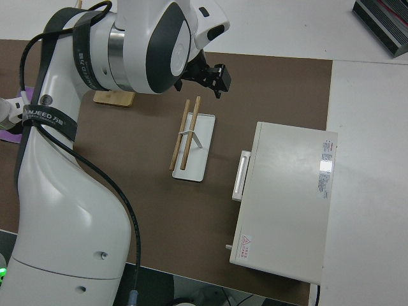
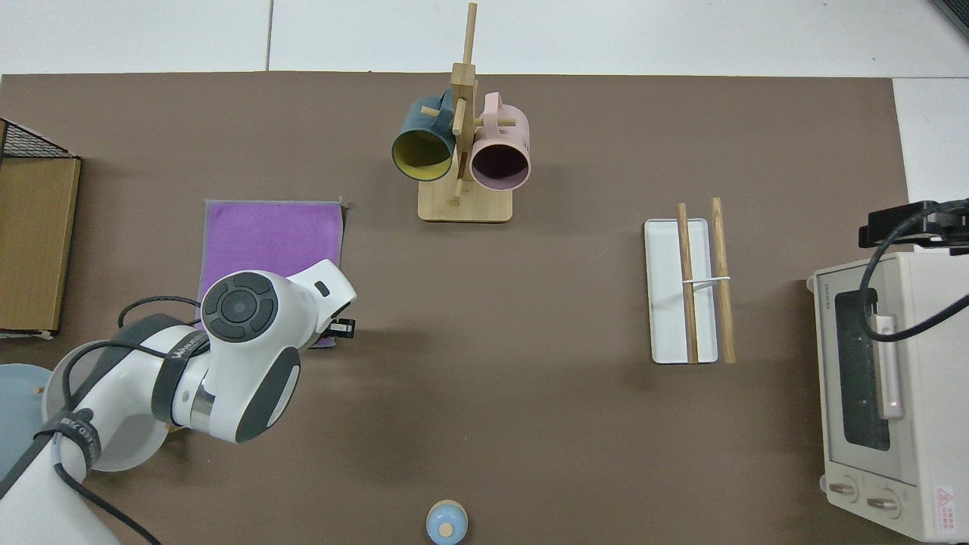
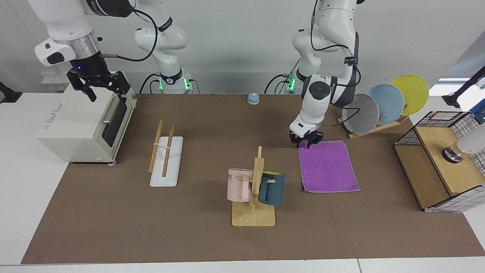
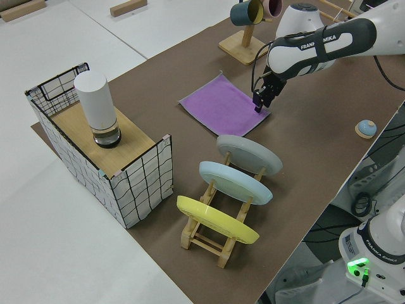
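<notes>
The left arm's gripper point(image 3: 307, 138) hangs low over the near edge of a purple cloth point(image 3: 328, 168), mostly hidden under its wrist housing in the top view; whether anything is between its fingers is unclear. The right arm's gripper point(image 1: 205, 78) is held high above the white toaster oven point(image 3: 79, 127), its fingers hard to read. A wooden mug tree point(image 2: 465, 204) holds a teal mug point(image 2: 422, 136) and a pink mug point(image 2: 500, 148).
A white board with two wooden rods point(image 2: 664, 291) lies beside the oven. A plate rack with grey, blue and yellow plates point(image 4: 218, 221) and a wire-sided wooden shelf point(image 4: 130, 133) flank the cloth. A small blue round object point(image 2: 446, 522) sits at the near edge. The middle is clear.
</notes>
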